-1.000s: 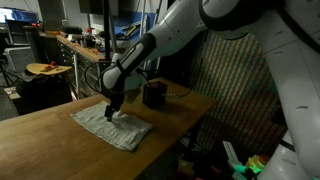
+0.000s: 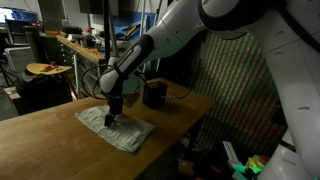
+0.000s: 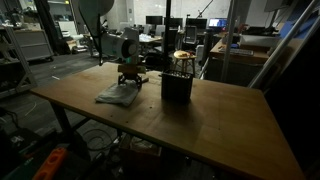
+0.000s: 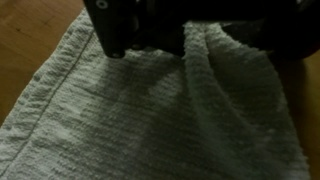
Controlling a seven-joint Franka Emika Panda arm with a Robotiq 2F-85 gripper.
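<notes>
A pale, ribbed towel (image 2: 128, 134) lies spread on the wooden table, and it shows as a light patch (image 3: 118, 95) in the second exterior view. My gripper (image 2: 110, 120) points down at the towel's middle, close to the tabletop. In the wrist view, cloth fills most of the picture, and a raised fold (image 4: 200, 65) runs up between the dark fingers. The gripper is shut on that fold. Its fingertips are partly lost in shadow, so how much cloth is pinched cannot be made out.
A black box (image 3: 177, 86) stands on the table (image 3: 225, 115) beside the towel. The table's far half beyond the box is clear in the second exterior view. Bare wood also lies to the left of the towel in the first exterior view.
The towel's left end has shifted slightly to the right. My gripper stays low over the towel, with little visible movement.
</notes>
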